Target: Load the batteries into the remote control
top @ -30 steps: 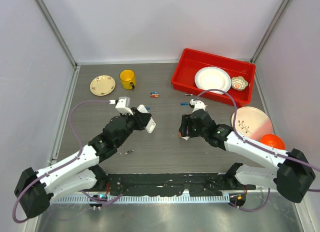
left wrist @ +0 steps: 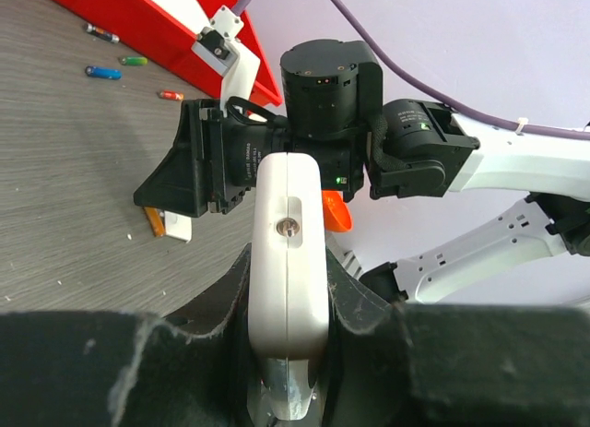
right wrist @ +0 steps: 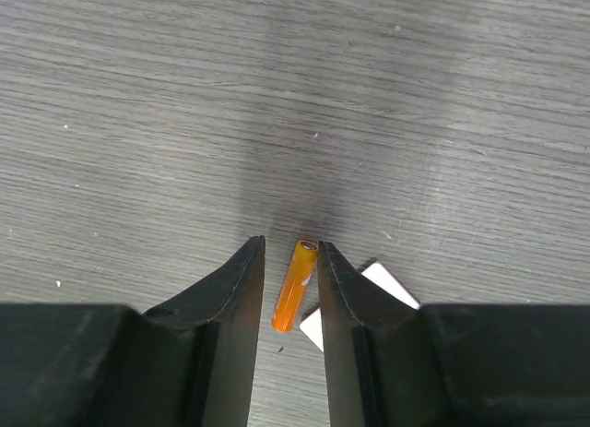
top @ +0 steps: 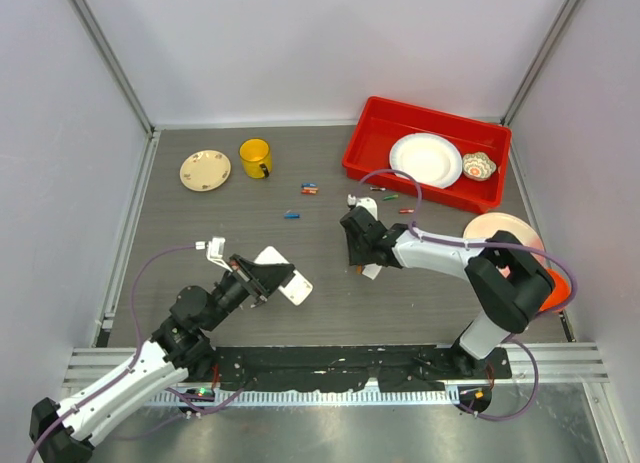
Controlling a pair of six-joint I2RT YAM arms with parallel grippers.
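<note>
My left gripper (top: 275, 278) is shut on the white remote control (top: 293, 288), which stands on end in the fingers in the left wrist view (left wrist: 286, 279). My right gripper hangs part open over an orange battery (right wrist: 293, 289), its fingertips either side of the battery's upper end. Beside that battery lies a small white piece (right wrist: 387, 284), apparently the battery cover, partly behind the finger. Several other small batteries (top: 309, 188) in blue, red, green and dark colours lie farther back on the table.
A red bin (top: 365, 143) holding a white plate and small bowl stands at back right. A yellow mug (top: 255, 158) and a small plate (top: 205, 170) are at back left; a pink plate (top: 500, 226) and orange bowl are at right, partly behind the right arm.
My right gripper has moved away from the front edge, to the left and back, over the orange battery. My left gripper has moved toward the front with the remote in it.
</note>
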